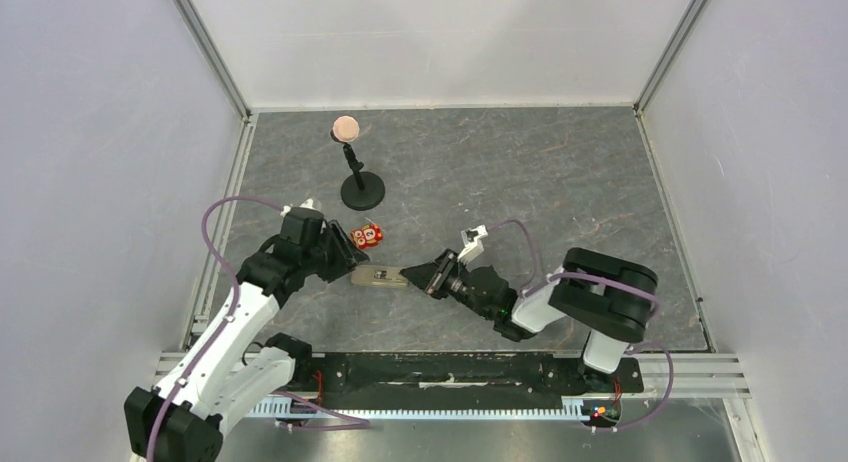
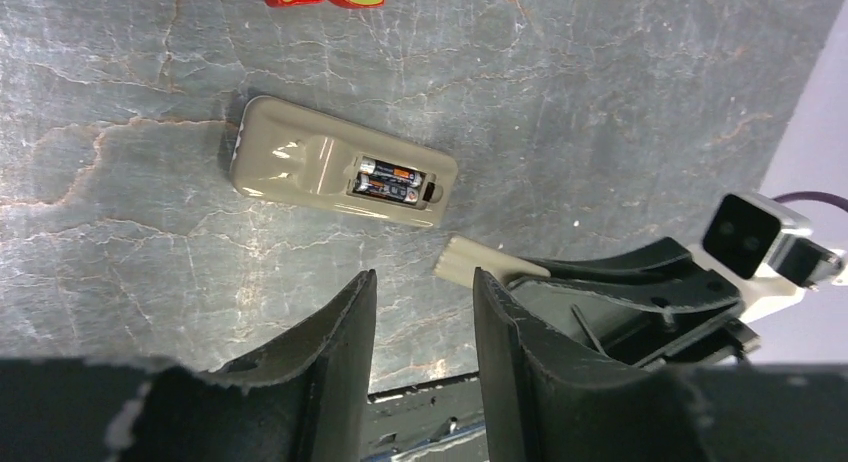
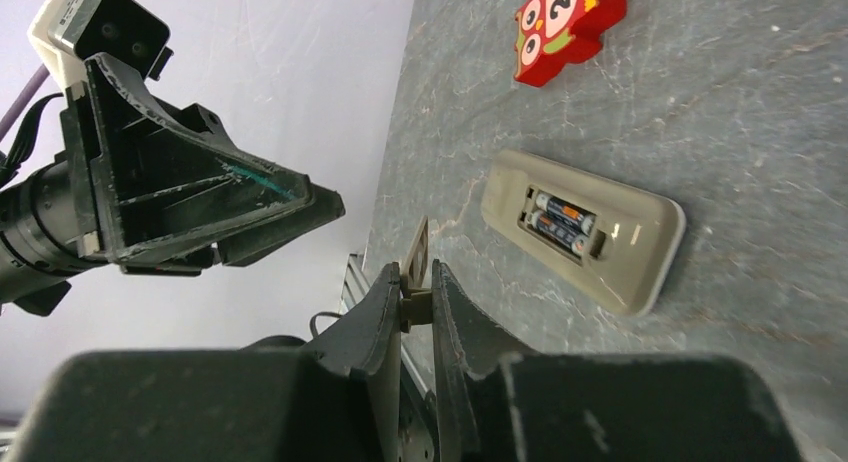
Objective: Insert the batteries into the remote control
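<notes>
The beige remote lies back-up on the grey table, its compartment open with two batteries side by side inside. My right gripper is shut on the thin beige battery cover, held beside the remote at its compartment end. In the right wrist view the cover is seen nearly edge-on. My left gripper is open, with nothing between its fingers, above the table at the left of the remote in the top view.
A red owl toy lies just behind the remote. A black stand with a round pink top stands further back. The right and back areas of the table are otherwise clear. Walls bound both sides and the back.
</notes>
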